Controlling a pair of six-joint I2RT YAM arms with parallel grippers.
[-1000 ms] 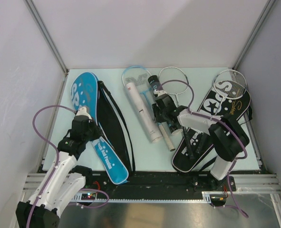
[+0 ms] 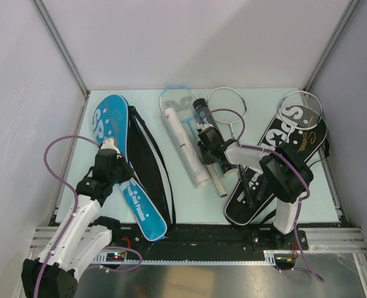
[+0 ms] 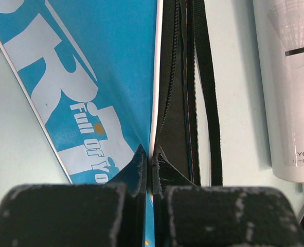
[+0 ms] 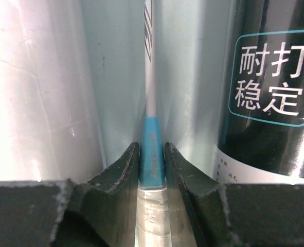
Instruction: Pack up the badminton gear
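Observation:
A blue racket bag (image 2: 146, 211) lies open at left, black interior showing. My left gripper is shut at the edge of its blue flap (image 3: 85, 77). My right gripper straddles the shaft top of a blue-and-white racket (image 4: 153, 149), between a white shuttlecock tube (image 4: 38, 103) and a black one (image 4: 265, 92); its fingers are part open around the light handle, and whether they grip it is unclear. The blue racket's head (image 2: 177, 96) lies at the back middle.
Another racket (image 2: 226, 99) lies beside the black tube. At right, a black bag (image 2: 239, 208) lies with a white racket (image 2: 301, 108) on its upper part. Clear table shows between the left bag and the tubes.
The right arm has shifted slightly down along the racket since a second ago. The left arm and bag are essentially unchanged.

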